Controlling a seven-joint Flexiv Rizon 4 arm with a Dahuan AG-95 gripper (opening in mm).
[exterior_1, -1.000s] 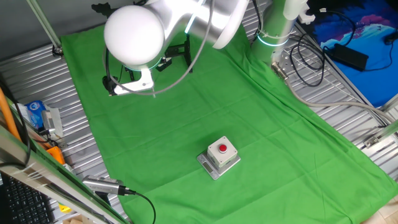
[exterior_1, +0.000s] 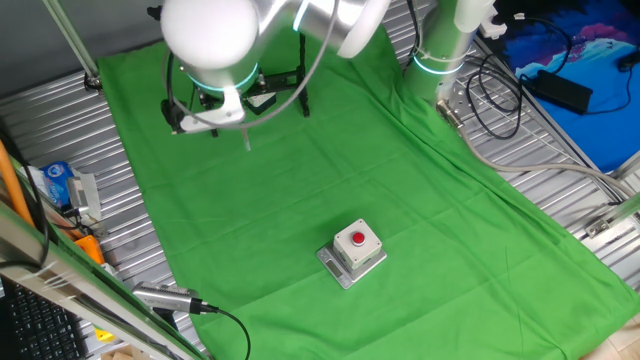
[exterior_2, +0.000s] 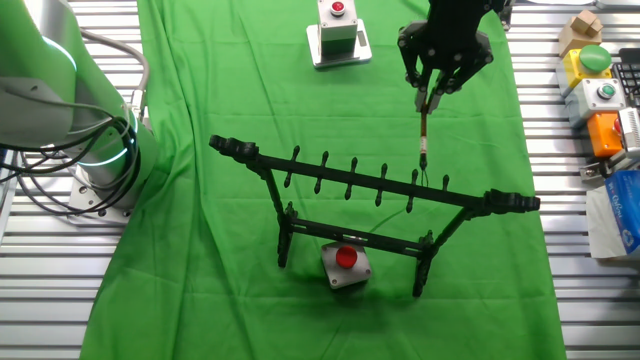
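In exterior view 2, my gripper (exterior_2: 427, 101) points toward the black rack from its far side. It is shut on a thin brown stick, seemingly a brush (exterior_2: 423, 130), with a pale band and a dark end. That end and a thin cord loop lie close to the rack's top bar in the picture; whether they touch it cannot be told. The black rack (exterior_2: 385, 185) stands on two legs and bears a row of short pegs. Exterior view 1 shows the rack (exterior_1: 303, 75) mostly behind the arm, which hides the gripper's fingers.
A red-button box (exterior_2: 345, 262) sits under the rack, and another red-button box (exterior_1: 357, 243) stands on the open green cloth (exterior_1: 430, 210). Coloured button boxes (exterior_2: 594, 60) line the table's side. Between the rack and the second box, the cloth is clear.
In exterior view 1, the arm's white wrist has moved up the picture and slightly left, toward the rack. The button box there has stayed in place.
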